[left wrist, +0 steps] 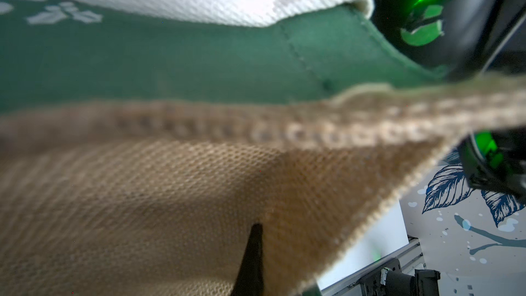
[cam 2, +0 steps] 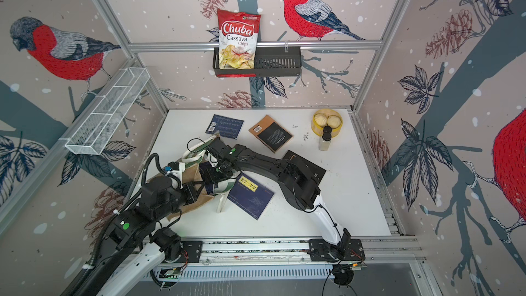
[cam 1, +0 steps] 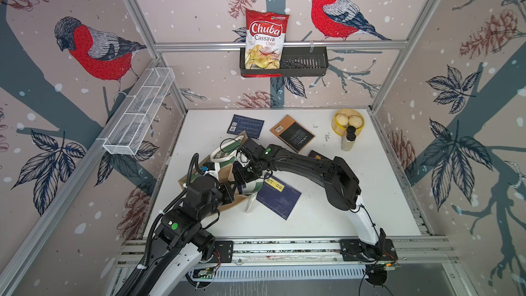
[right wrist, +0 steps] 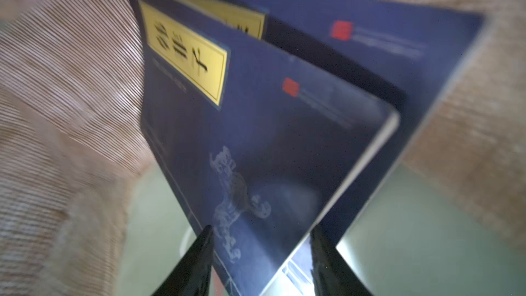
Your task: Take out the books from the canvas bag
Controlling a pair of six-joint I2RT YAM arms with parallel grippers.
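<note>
The tan, green and white canvas bag (cam 1: 233, 202) lies open at the left of the table. My left gripper (cam 1: 224, 189) is at its near-left rim; the left wrist view shows one dark finger against burlap, and whether the gripper is open or shut is hidden. My right gripper reaches into the bag, fingers apart on either side of the edge of a navy book (right wrist: 257, 131). A second navy book (right wrist: 416, 38) lies behind it. Outside the bag lie a navy book (cam 1: 279, 200), another navy book (cam 1: 245, 126), a brown-and-black book (cam 1: 291, 133) and a dark book (cam 2: 312, 170).
A yellow steamer with buns (cam 1: 338, 126) and a bottle (cam 1: 348, 141) stand at the back right. A chips bag (cam 1: 264, 41) sits in a rack (cam 1: 304, 63) on the back rail; a white wire shelf (cam 1: 137, 109) hangs left. The right table area is clear.
</note>
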